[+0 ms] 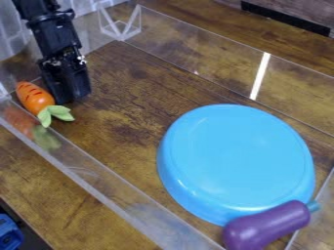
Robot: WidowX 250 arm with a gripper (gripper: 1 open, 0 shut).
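Note:
My black gripper (62,76) is low at the upper left, just behind an orange toy carrot (35,98) with pale green leaves. The carrot lies along the clear left wall, its leaves toward the front. I cannot tell whether the fingers are open or shut, or whether they touch the carrot. A purple toy eggplant (261,229) lies at the lower right, against a large blue upside-down plate or disc (232,156).
Clear plastic walls (104,176) border the wooden floor (144,107). The middle, between gripper and blue disc, is bare. A blue object (8,232) shows outside the wall at bottom left.

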